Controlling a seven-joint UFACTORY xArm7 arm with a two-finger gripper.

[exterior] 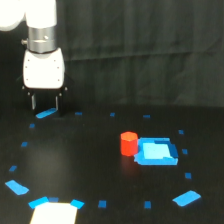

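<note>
Upper left in the camera view, my white gripper (45,104) hangs over the dark table with its two thin fingers spread apart. It is open, and nothing shows between the fingers. Right of the middle stands a small red block (129,144) with an angular outline. Immediately to its right is a shallow blue tray (174,153) with a pale blue inside. The block appears to touch or slightly overlap the tray's left edge; which of the two, I cannot tell. My gripper is well to the left of both and farther back.
Blue tape pieces mark the dark table, including a larger strip (187,198) at the lower right and another strip (17,187) at the left. A pale object (53,214) is cut off by the bottom edge. Dark curtain (140,55) hangs behind.
</note>
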